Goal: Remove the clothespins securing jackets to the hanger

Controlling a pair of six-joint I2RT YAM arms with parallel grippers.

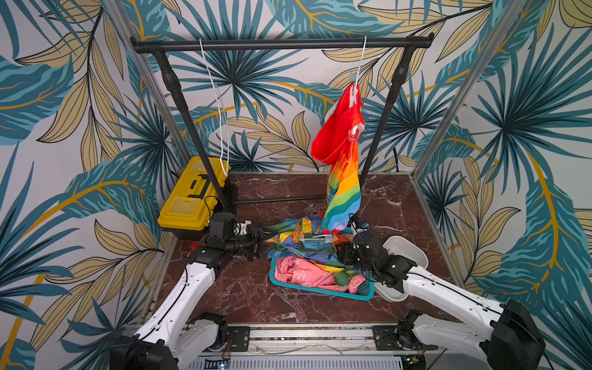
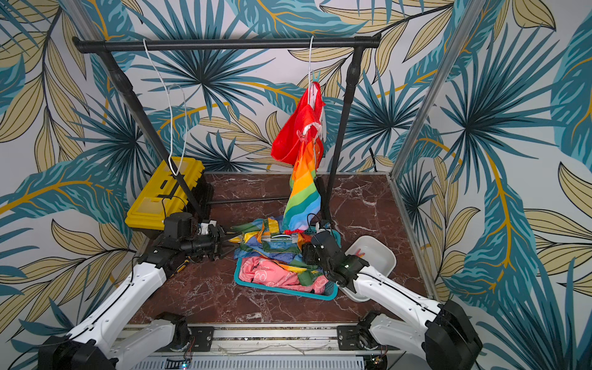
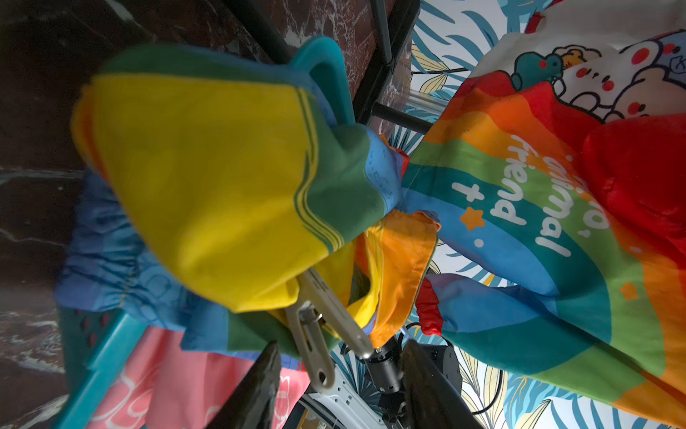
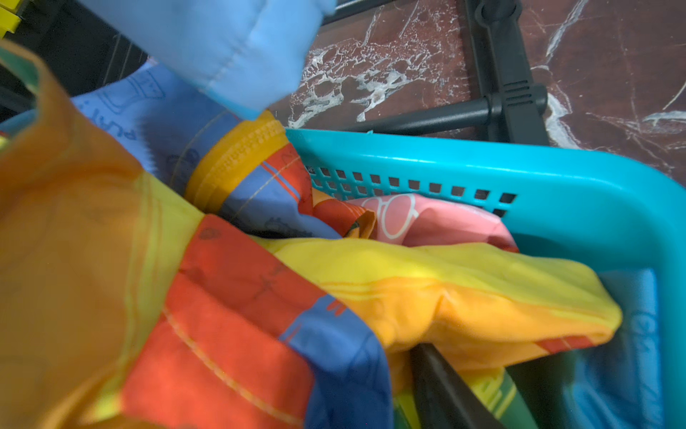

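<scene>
A multicoloured jacket (image 1: pixel 294 239) lies bunched over the basket. In the left wrist view, its yellow cloth (image 3: pixel 207 171) carries a silver metal clothespin (image 3: pixel 311 346). The fingers of my left gripper stand apart around the outer ends of the clothespin; whether they touch it, I cannot tell. At the jacket's right side is my right gripper (image 1: pixel 346 251). In the right wrist view only one dark finger (image 4: pixel 446 389) shows, against yellow-orange cloth; folds hide the other. A second, rainbow jacket (image 1: pixel 344 185) hangs from the rail.
The teal basket (image 4: pixel 593 164) also holds pink clothing (image 1: pixel 308 271). An empty white hanger (image 1: pixel 223 123) hangs at left near the yellow toolbox (image 1: pixel 194 191). A white bin (image 1: pixel 407 249) sits right of the basket. The rack's rail (image 1: pixel 277 44) spans above.
</scene>
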